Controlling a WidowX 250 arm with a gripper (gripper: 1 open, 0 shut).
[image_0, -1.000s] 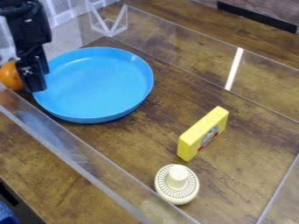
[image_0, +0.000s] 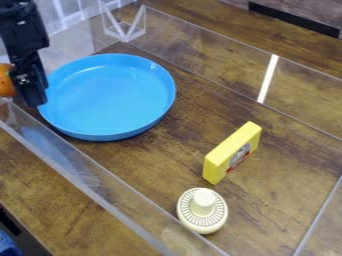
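Note:
My black gripper (image_0: 24, 70) is at the left edge of the camera view, beside the left rim of a blue round plate (image_0: 110, 96). An orange object (image_0: 6, 84) is cut off by the left edge next to the fingers; whether it is between them or touching is unclear.
A yellow box (image_0: 230, 152) stands right of centre, with a white round object (image_0: 202, 208) below it. Clear panels border the wooden table. The table's middle and right are mostly open.
The gripper has moved left, and the orange object has shifted left with it, now mostly out of frame. The plate and other objects are unchanged.

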